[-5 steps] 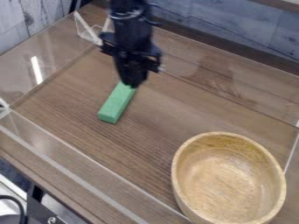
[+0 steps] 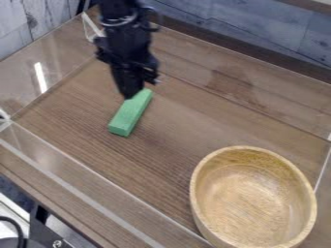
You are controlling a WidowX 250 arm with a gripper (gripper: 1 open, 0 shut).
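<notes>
My gripper hangs in the upper middle of the camera view, dark and motion-blurred, over the wooden surface just behind a green block. The block is a flat, elongated piece lying diagonally. Whether the fingers are open or shut is unclear, as is whether anything is between them.
A large pale tan bowl sits at the front right. The wooden table is mostly clear in the middle and on the left. Walls border the back, and cables lie at the left edge.
My gripper has shifted left over the last second and now appears somewhat lower, closer to the green block. The block and bowl have not visibly moved.
</notes>
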